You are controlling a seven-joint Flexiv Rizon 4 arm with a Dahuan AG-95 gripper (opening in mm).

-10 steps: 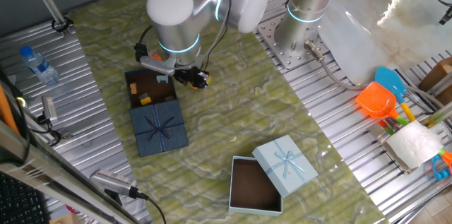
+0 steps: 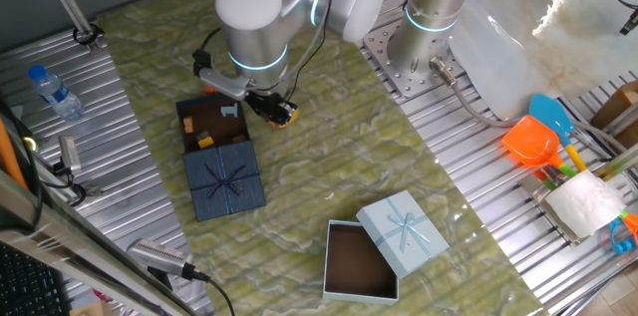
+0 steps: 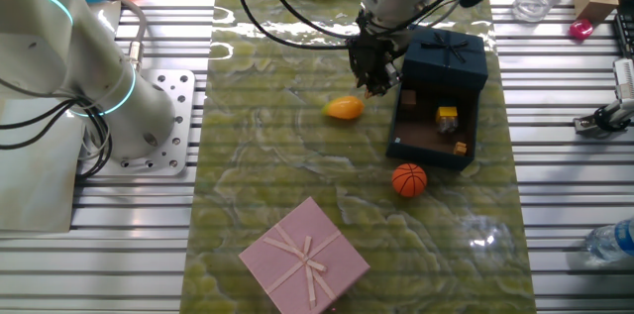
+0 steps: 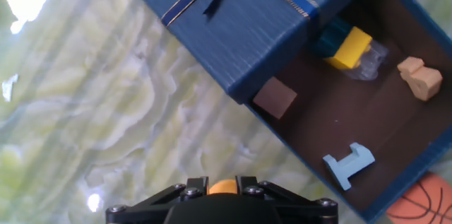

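An orange-yellow, fruit-like toy point(image 3: 345, 107) with a greenish tip lies on the green mat, left of the dark blue box point(image 3: 432, 136) in exterior view 2. My gripper is over the mat beside that box, with a gap between its fingers. Part of the orange toy point(image 4: 223, 186) shows through this gap in the wrist view. From exterior view 2 the whole toy appears just off the fingertips; touching cannot be made out. Inside the box are a light blue piece point(image 4: 349, 165), a yellow block point(image 4: 349, 48), a tan piece point(image 4: 421, 78) and a brown block point(image 4: 275, 97).
The blue lid point(image 2: 225, 180) covers part of its box. A toy basketball point(image 3: 409, 180) rests beside that box. An open light blue box point(image 2: 361, 262) has its lid point(image 2: 404, 232) leaning on it. A pink box point(image 3: 304, 257) sits apart. Mid-mat is clear.
Over the last second the arm has shifted slightly right and up in exterior view 1, with the gripper staying beside the dark blue box. The boxes have not moved.
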